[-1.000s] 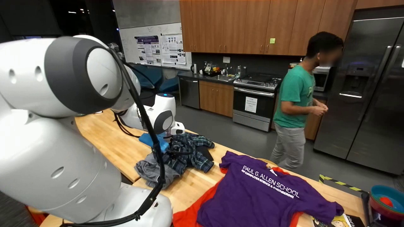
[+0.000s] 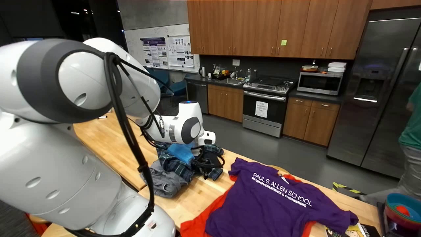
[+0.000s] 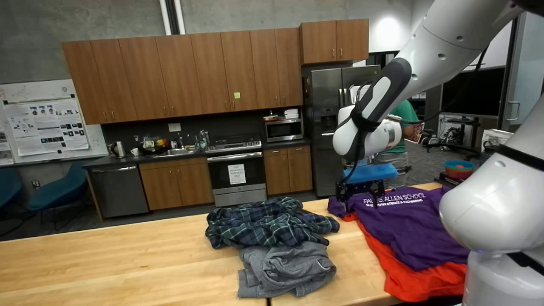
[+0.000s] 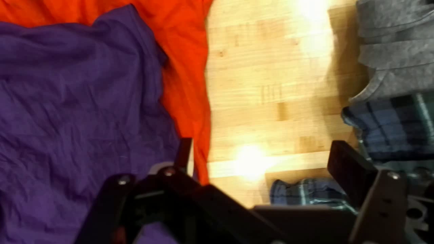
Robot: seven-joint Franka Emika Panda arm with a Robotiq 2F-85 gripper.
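Observation:
My gripper is open, its fingertips wide apart and nothing between them. In exterior view 2 the gripper [image 3: 361,198] hangs beside the far-left part of a purple T-shirt [image 3: 408,224] with white lettering. An orange-red shirt [image 3: 403,278] lies beneath the purple one, its edge showing. To the left, a dark green-and-blue plaid shirt [image 3: 265,222] lies crumpled, touching a folded grey garment [image 3: 288,267]. From the wrist, one finger overlaps the purple shirt [image 4: 81,101] while the other is near the plaid cloth [image 4: 386,126].
Bare wooden table [image 3: 127,260] stretches left of the clothes, and a narrow clear strip [image 4: 264,89] separates the two piles. Bowls [image 2: 403,211] and a book [image 2: 357,231] sit at the right end. A person [image 2: 412,130] stands beyond the table's right end.
In exterior view 1 the wrist and gripper have moved right, toward the purple shirt. The person has walked right, to the edge of the view. The purple and orange-red shirts look unmoved.

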